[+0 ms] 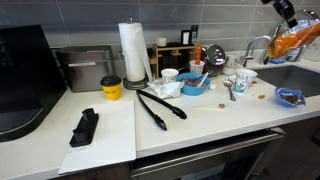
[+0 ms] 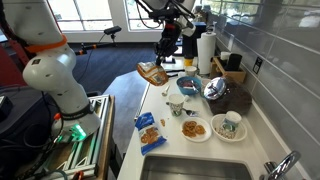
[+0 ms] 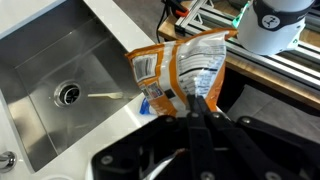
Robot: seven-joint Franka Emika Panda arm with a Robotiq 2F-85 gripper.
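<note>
An orange and white bag (image 3: 185, 70) hangs from my gripper, which is shut on its thin edge. In exterior view 1 the bag (image 1: 294, 38) is at the upper right, high above the counter near the sink. From exterior view 2, the bag (image 2: 152, 73) appears near the counter's front edge, with its lower end free. The fingertips are dark and small here, and how deep they grip the bag is hard to see.
A blue open packet (image 2: 150, 134) lies on the counter beside a patterned cup (image 2: 176, 103). A plate of food (image 2: 194, 130) and a bowl (image 2: 229, 127) stand nearby. Black tongs (image 1: 160, 108) lie farther left. The steel sink (image 3: 62, 70) holds a wooden stick.
</note>
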